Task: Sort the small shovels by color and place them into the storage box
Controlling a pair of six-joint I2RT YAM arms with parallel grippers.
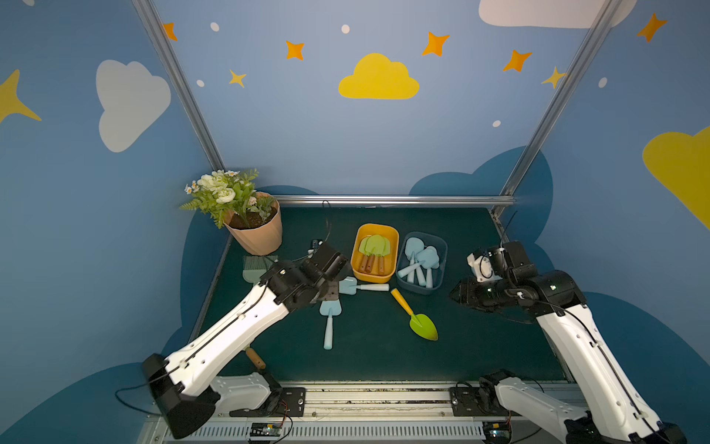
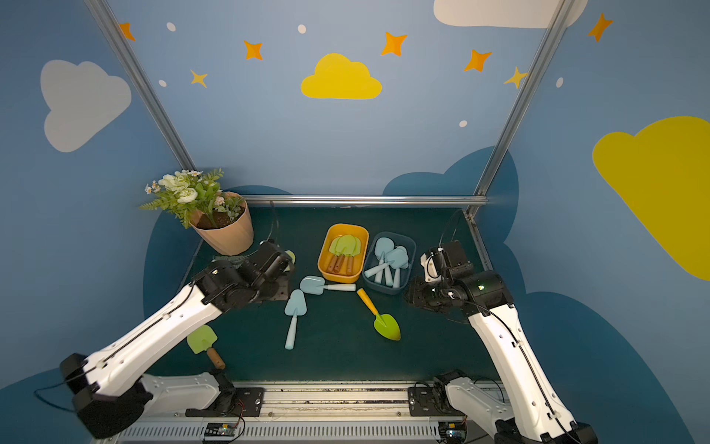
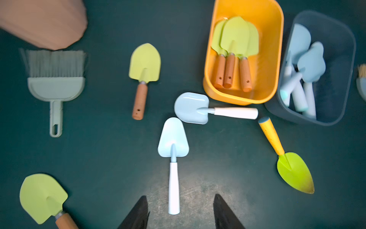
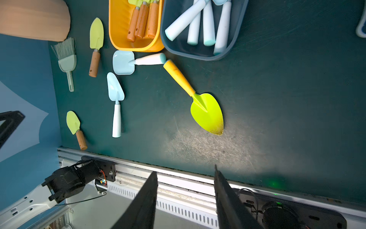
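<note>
Green shovels with wooden handles sit in the yellow box (image 3: 266, 76); pale blue ones lie in the dark blue box (image 3: 335, 95). On the table are a small green shovel (image 3: 144, 63), a larger green shovel (image 3: 41, 194), two pale blue shovels (image 3: 190, 106), and a yellow-handled trowel (image 4: 205, 114). My left gripper is raised above the table, open and empty, over the handle of the lower blue shovel. My right gripper hangs at the right, open and empty.
A flower pot (image 1: 255, 235) stands at the back left beside a brush (image 3: 55, 87). Another brush (image 3: 362, 84) is partly visible right of the boxes. The table's right front is clear.
</note>
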